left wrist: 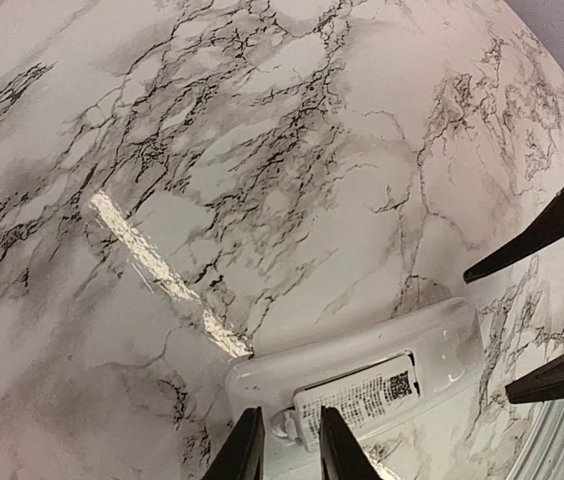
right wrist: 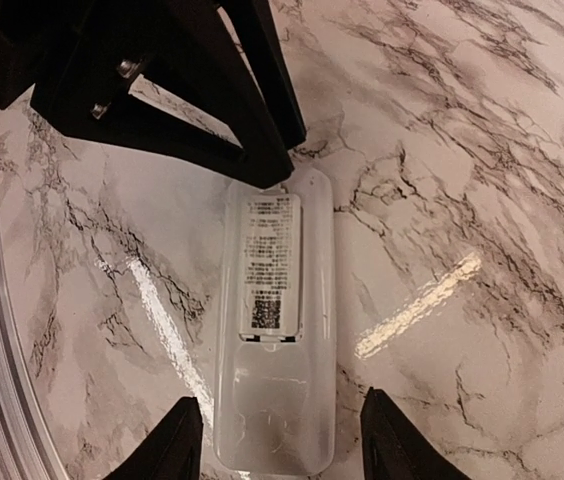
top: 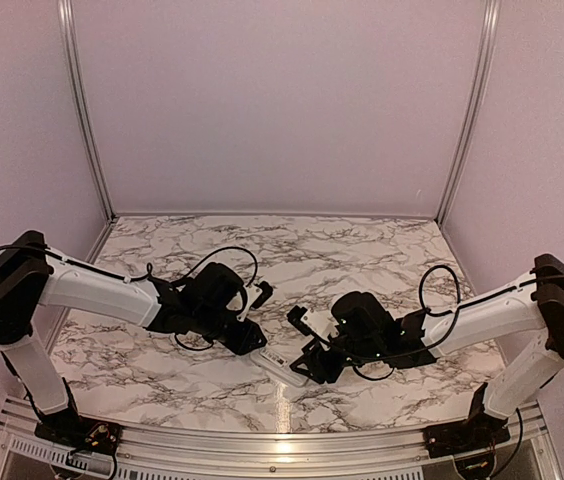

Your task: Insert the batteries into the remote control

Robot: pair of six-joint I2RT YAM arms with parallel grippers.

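Note:
The translucent remote control [top: 279, 368] lies on the marble table between my grippers, its labelled battery compartment [right wrist: 270, 260] facing up. In the left wrist view, my left gripper is over the remote's end, its narrowly spaced fingertips at a small knob beside the label; whether it holds anything there is unclear. In the right wrist view, my right gripper has its fingers apart on either side of the remote's plain end, open. The left gripper's body hangs over the far end of the remote in that view. I see no loose batteries.
The marble table [top: 262, 250] is clear behind the arms. A metal rail [top: 273, 440] runs along the front edge, close to the remote, and walls stand at the back and sides.

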